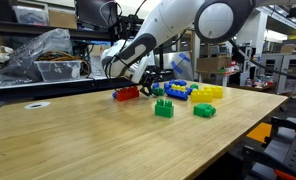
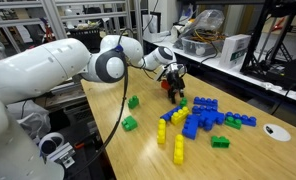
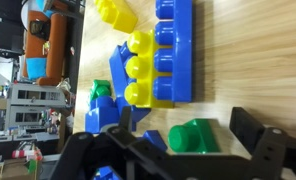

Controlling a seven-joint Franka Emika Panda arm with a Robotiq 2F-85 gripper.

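Observation:
My gripper stands open in the wrist view, its two dark fingers well apart. Between and just beyond them lies a small green brick (image 3: 193,137), which neither finger visibly grips. Above it in that view, a yellow brick (image 3: 148,70) sits against a blue brick (image 3: 184,50). In exterior view 1 my gripper (image 1: 148,88) is low over the far part of the table, beside a red brick (image 1: 127,93). In exterior view 2 the gripper (image 2: 172,90) partly covers the red brick. Its fingertips are too small to read there.
Blue bricks (image 2: 192,124) and yellow bricks (image 2: 179,149) lie close to the gripper. Separate green bricks (image 1: 164,107) sit nearer the front. In exterior view 1, the wooden table (image 1: 58,135) is mostly bare on the left, with a white disc (image 1: 37,105).

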